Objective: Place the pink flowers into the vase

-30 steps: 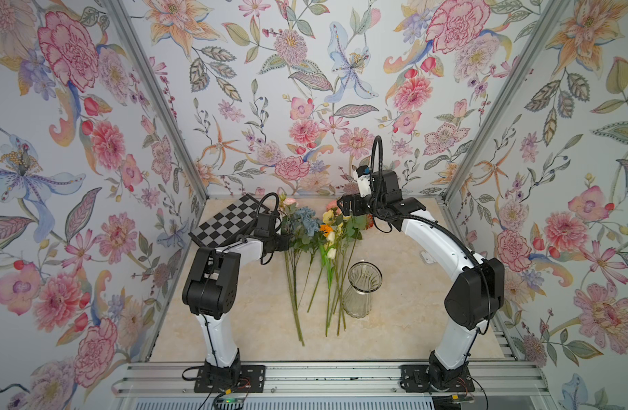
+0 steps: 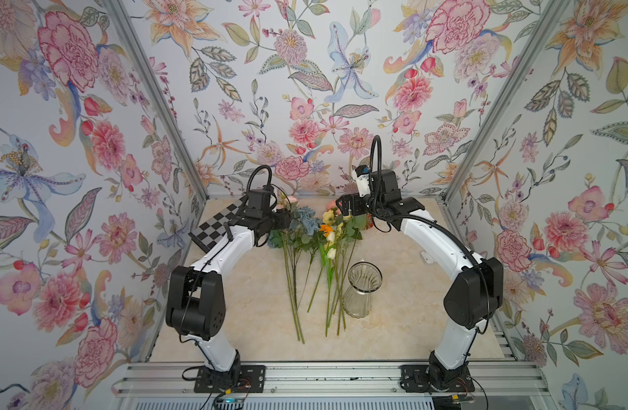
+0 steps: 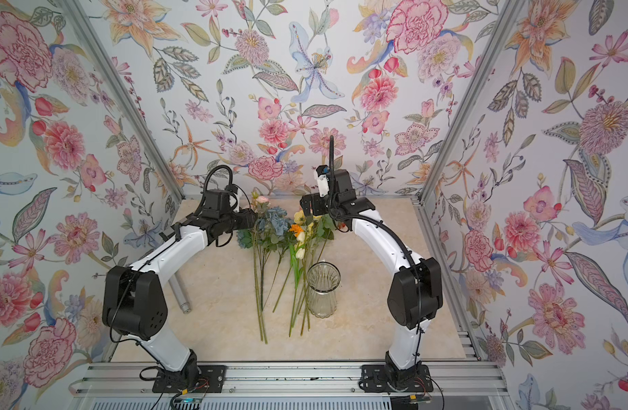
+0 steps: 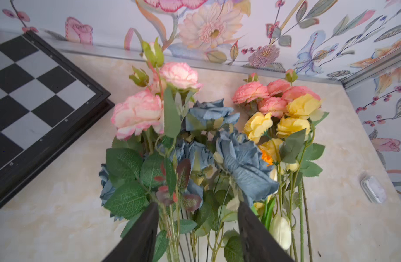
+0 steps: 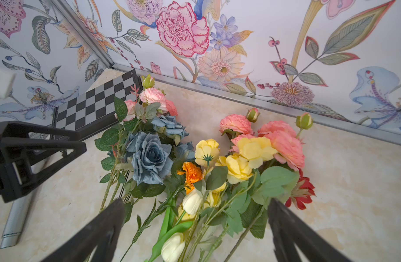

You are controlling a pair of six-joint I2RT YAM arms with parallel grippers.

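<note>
Pink roses (image 4: 137,111) with long stems lie at the left of the flower pile, beside blue roses (image 4: 244,166); more pink flowers (image 5: 235,124) lie at the right with yellow ones. The clear glass vase (image 2: 362,297) stands front right of the pile. My left gripper hangs over the stems of the left bunch, fingers apart with leaves and stems visible below between them. My right gripper is open over the yellow, white and pink blooms, holding nothing.
A checkered board (image 4: 30,87) lies at the back left, with a grey tube (image 3: 180,294) near it. A small white object (image 4: 372,187) lies on the right. The table (image 2: 423,307) is clear at the front right.
My left gripper has risen and moved back from lower over the stems, and its arm has swung left. The right arm and the vase have stayed put.
</note>
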